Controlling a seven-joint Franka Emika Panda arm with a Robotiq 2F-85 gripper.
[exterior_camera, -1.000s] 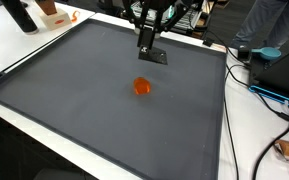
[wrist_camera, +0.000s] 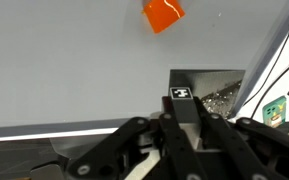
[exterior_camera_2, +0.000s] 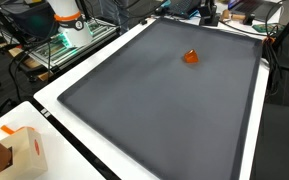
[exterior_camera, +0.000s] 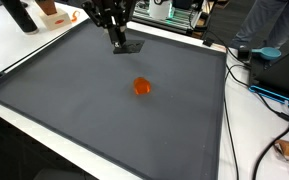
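A small orange object (exterior_camera: 142,87) lies on the grey board (exterior_camera: 74,90); in the wrist view the orange object (wrist_camera: 164,14) is at the top edge. My gripper (exterior_camera: 117,42) is over the far part of the board, beyond the orange object and apart from it. It is shut on a dark flat piece (exterior_camera: 130,47). Seen from the wrist, the dark piece (wrist_camera: 216,86) sticks out past the fingertips and has a speckled, shiny patch. How far it hangs above the board I cannot tell.
Tools and cables crowd the area behind the board's far edge. An orange-and-white item (exterior_camera: 54,14) stands at the far left, off the board. Black cables (exterior_camera: 269,95) run along the right side. Most of the board is bare.
My gripper has moved left in exterior view 1, carrying the dark piece with it, and the piece now looks more tilted. The orange object has stayed where it was.
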